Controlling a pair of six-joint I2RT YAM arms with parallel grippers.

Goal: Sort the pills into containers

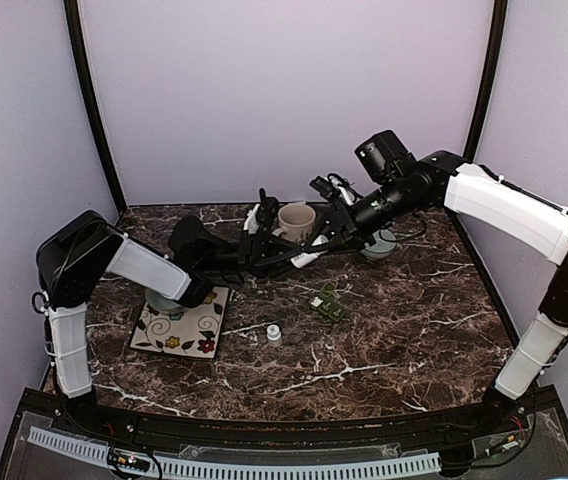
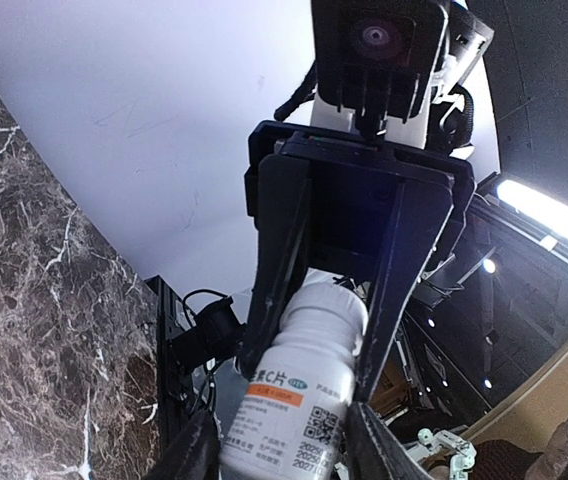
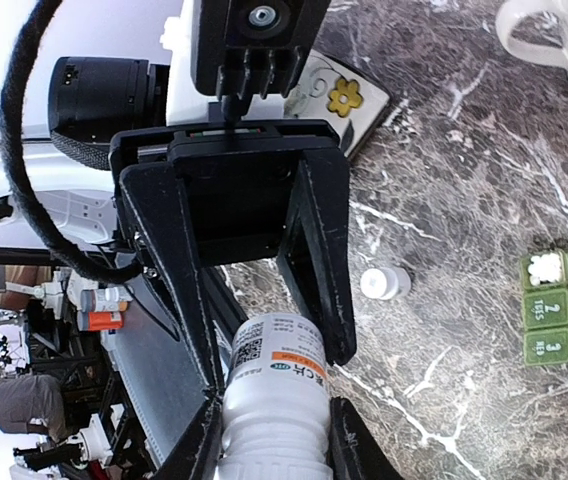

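Observation:
A white pill bottle [image 1: 308,256] with an orange label is held in the air between both grippers above the middle of the table. My right gripper is shut on the bottle. My left gripper [image 1: 292,258] is at the bottle's other end; whether its fingers touch it is unclear. Green pill containers [image 3: 547,310] lie on the table below, one holding white pills [image 3: 546,268]. A small white cap [image 1: 274,331] stands to their left.
A flowered board [image 1: 179,335] lies at the left under the left arm. A mug [image 1: 296,218] stands at the back, with a pale dish [image 1: 379,248] at back right. The front and right of the table [image 1: 414,350] are clear.

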